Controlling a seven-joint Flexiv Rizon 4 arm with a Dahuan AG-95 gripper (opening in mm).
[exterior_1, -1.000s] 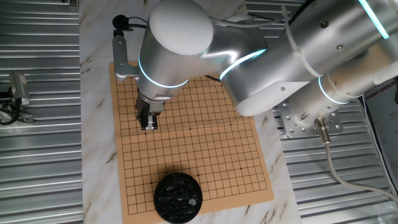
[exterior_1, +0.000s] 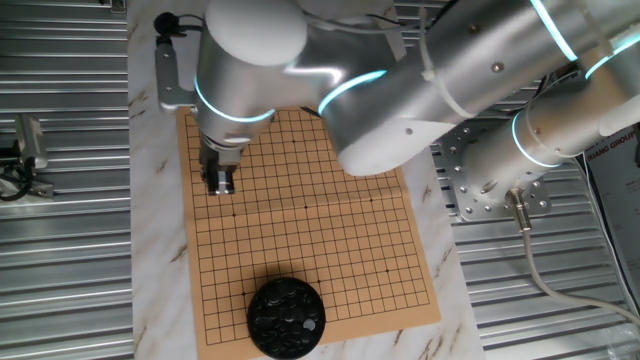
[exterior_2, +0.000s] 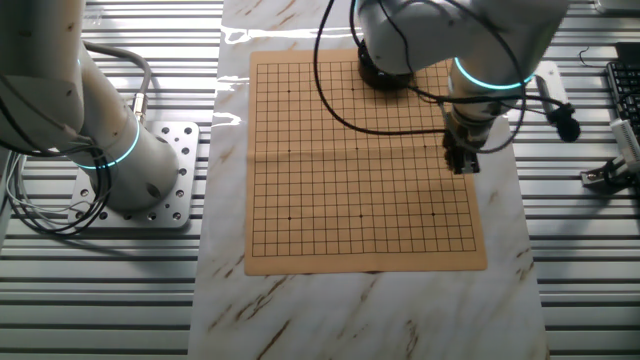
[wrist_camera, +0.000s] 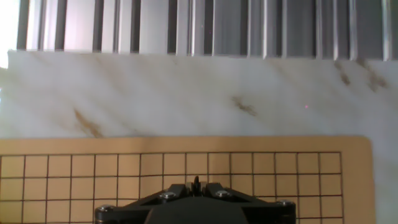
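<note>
My gripper hangs over the corner area of a wooden go board (exterior_1: 330, 325), on the side away from the bowl. Its fingertips stand close together in the wrist view, with a small dark piece (wrist_camera: 196, 183) between them. That piece looks like a black stone on edge, though its shape is hard to make out. The same gripper (exterior_1: 219, 186) points down in exterior view 1, above the grid near the board's left edge. No stones show on the visible grid. A round black bowl (exterior_1: 286, 318) of black stones rests on the board's near end.
Around the board lies a marble-patterned tabletop (exterior_2: 300, 315), clear where visible. Ridged metal slats (exterior_1: 60, 260) run beyond its edges. A cable loop (exterior_2: 330, 100) from the arm crosses exterior view 2. The arm's base plate (exterior_1: 490, 185) stands beside the tabletop.
The gripper has shifted up and slightly left in exterior view 1, away from the bowl, and the arm has moved with it. Bowl and board have stayed put.
</note>
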